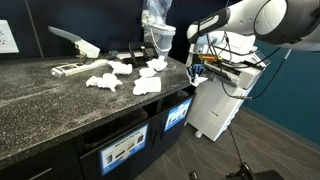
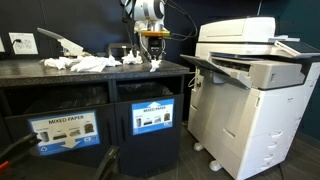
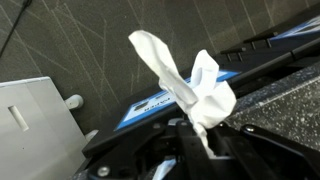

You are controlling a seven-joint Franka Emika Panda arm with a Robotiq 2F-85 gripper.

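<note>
A crumpled white paper or tissue fills the middle of the wrist view, with my gripper shut on its lower end. Seen from exterior view 1, the gripper hangs over the right front edge of the dark counter, and the paper dangles below it. In exterior view 2 the held paper shows at the counter's front edge, above the right-hand paper sign. Several other white crumpled papers lie on the speckled countertop.
Below the counter are bin openings with blue-and-white mixed paper signs. A large white printer stands right of the counter. A paper cutter and a stapler-like device sit toward the back. Open floor lies in front.
</note>
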